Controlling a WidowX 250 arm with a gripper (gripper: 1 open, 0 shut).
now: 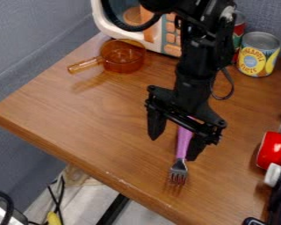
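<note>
The black gripper (175, 139) is low over the table, its two fingers apart on either side of the purple handle of a fork (179, 169), whose silver tines point toward the front edge. Whether the fingers touch the handle cannot be told.
A brown glass pot (122, 56) sits at the back left beside a toy oven (167, 35). Cans, including a yellow one (256, 58), stand at the back right. A red and white object (270, 151) lies on the right edge. The table's left part (73, 114) is otherwise clear.
</note>
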